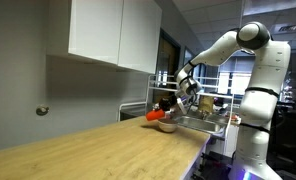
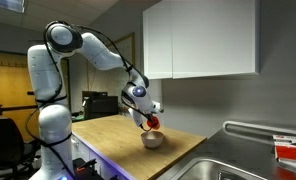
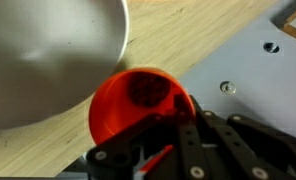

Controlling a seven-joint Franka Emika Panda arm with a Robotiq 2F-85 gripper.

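Note:
A red cup (image 1: 155, 115) is tipped over to one side above the table, close to a pale bowl (image 1: 168, 126). My gripper (image 2: 147, 118) is shut on the cup, and in exterior view 2 the cup (image 2: 154, 122) appears over the bowl (image 2: 152, 141). Looking down from the wrist, I see the cup's open mouth (image 3: 106, 122) with a dark patch inside; what that patch is, I cannot tell. The grey bowl (image 3: 43, 60) fills the upper left there, beside the cup. Part of the cup is hidden behind dark fingers (image 3: 193, 135).
The wooden table (image 1: 88, 150) is bare over a wide stretch. A sink (image 2: 223, 170) lies beside it, with a dish rack (image 2: 290, 150) farther along. White cupboards (image 1: 103, 35) hang above.

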